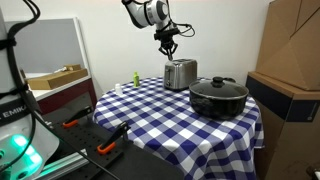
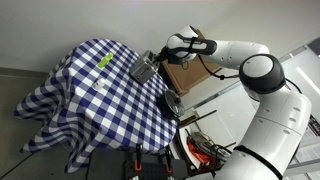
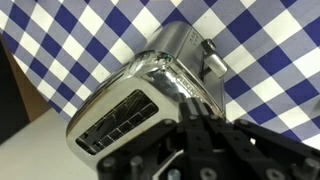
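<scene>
A shiny silver toaster [image 1: 181, 74] stands upright on the blue-and-white checked cloth. My gripper [image 1: 168, 51] is just above its top in exterior view 1, shut, with nothing visible between the fingers. From the wrist view, I look down on the toaster [image 3: 130, 115]; one slot [image 3: 118, 122] shows empty, and the lever [image 3: 214, 64] sticks out from one end. The dark fingers [image 3: 193, 108] overlap the toaster's edge there, hiding part of it. Whether they touch the metal I cannot tell.
A black lidded pot [image 1: 218, 97] sits close to the toaster on the right. Farther left stand a yellow-green bottle [image 1: 136, 79] and a small white object [image 1: 118, 88]. Much of the checked cloth [image 1: 165, 120] in front is bare.
</scene>
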